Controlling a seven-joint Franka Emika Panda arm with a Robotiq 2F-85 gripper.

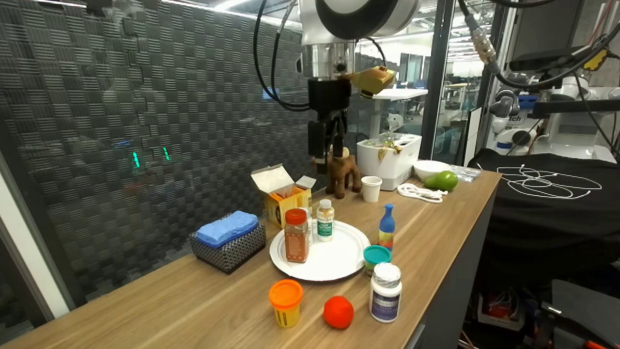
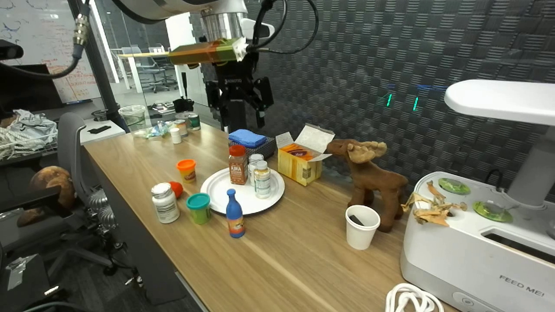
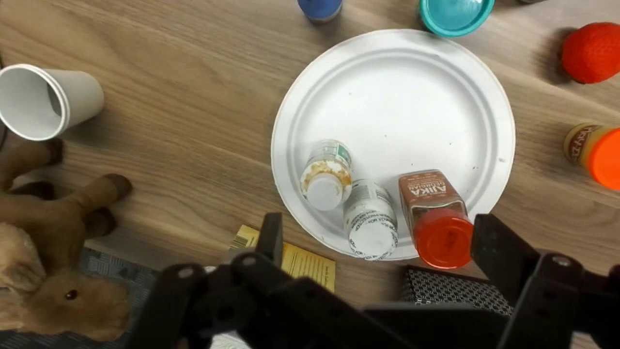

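My gripper is open and hangs empty well above the counter, as both exterior views show. Beneath it a white plate (image 3: 401,104) carries three containers near one side. One is a red-capped spice jar (image 3: 431,195) with a reddish label, standing upright. Close beside it is a white-capped bottle (image 3: 370,215), partly hidden by the jar in exterior view 1. The third, a small bottle with a green label (image 1: 325,221), also stands upright on the plate. Much of the plate's surface is bare.
Around the plate are a blue bottle (image 2: 235,216), a teal-lidded tub (image 2: 198,208), an orange-lidded tub (image 1: 286,302), a red ball (image 1: 338,312) and a white pill bottle (image 1: 386,293). Behind stand an open yellow box (image 2: 300,166), a toy moose (image 2: 372,182) and a paper cup (image 2: 361,229).
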